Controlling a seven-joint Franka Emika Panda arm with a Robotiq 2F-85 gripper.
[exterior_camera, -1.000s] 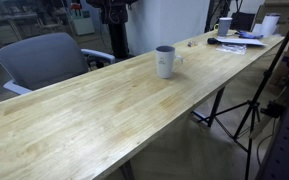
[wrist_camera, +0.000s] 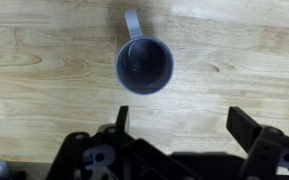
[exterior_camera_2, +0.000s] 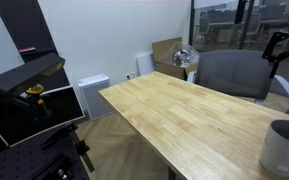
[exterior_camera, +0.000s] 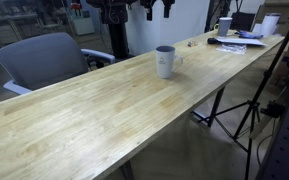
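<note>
A grey-white mug point(exterior_camera: 165, 63) stands upright on the wooden table, its handle toward the right in exterior view 1. In exterior view 2 the same mug point(exterior_camera_2: 282, 149) is at the lower right. From above, the wrist view shows the mug point(wrist_camera: 144, 66) with a dark, empty-looking inside and its handle pointing to the top of the picture. My gripper is open with nothing between its fingers. It hangs above the tabletop, apart from the mug, and its fingertips show at the top of exterior view 1.
The light wooden table point(exterior_camera: 79, 105) is mostly bare around the mug. A grey office chair point(exterior_camera: 46, 62) stands along its far side. Papers and small items point(exterior_camera: 234, 40) lie at the far end, with another mug point(exterior_camera: 224, 26). A tripod point(exterior_camera: 252, 105) stands beside the table.
My gripper's fingertips have come down into view at the top of exterior view 1, above the mug. The mug has stayed in place.
</note>
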